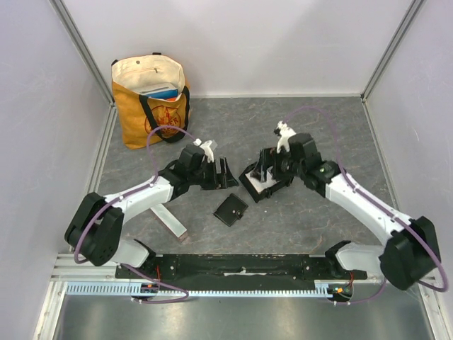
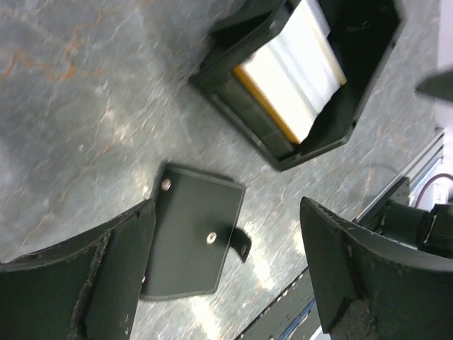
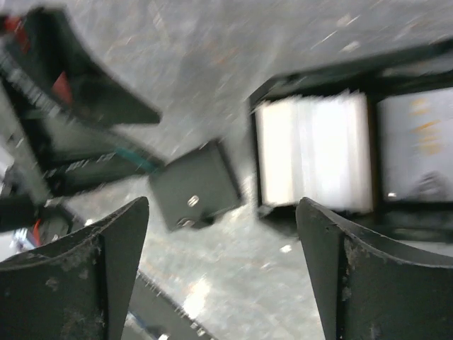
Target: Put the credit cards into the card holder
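Note:
A black card holder point(image 2: 238, 99) holding white cards point(image 2: 294, 78) sits at the table's middle. My right gripper point(image 1: 267, 161) is open above it, its fingers either side in the right wrist view. A flat black square piece point(image 1: 230, 210) with a small tab lies in front of it. My left gripper point(image 1: 219, 170) is left of the holder, open with nothing between its fingers; in the left wrist view it hangs over the square piece.
A yellow tote bag point(image 1: 150, 113) stands at the back left. A long pale box point(image 1: 168, 222) lies at the front left. The back right of the table is clear.

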